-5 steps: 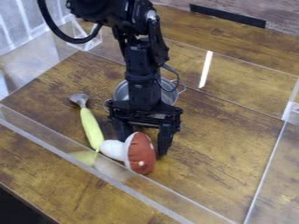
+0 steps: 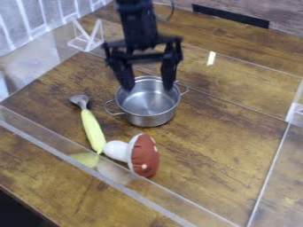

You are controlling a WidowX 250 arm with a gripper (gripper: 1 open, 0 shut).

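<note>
My black gripper (image 2: 142,62) is blurred, raised over the back of a steel pot (image 2: 147,106), its fingers spread open with nothing visible between them. The pot has two wire handles and looks empty. In front of it lies a red-and-white toy (image 2: 143,155), resembling a mushroom. To its left is a long pale yellow item with a grey spoon-like end (image 2: 92,129), lying on the wooden table.
The wooden table (image 2: 225,151) is clear to the right. Transparent walls (image 2: 286,177) border the area at the right and front. A white railing stands at the back left.
My gripper has moved up and back, away from the red-and-white toy, uncovering the pot. The objects on the table look unmoved.
</note>
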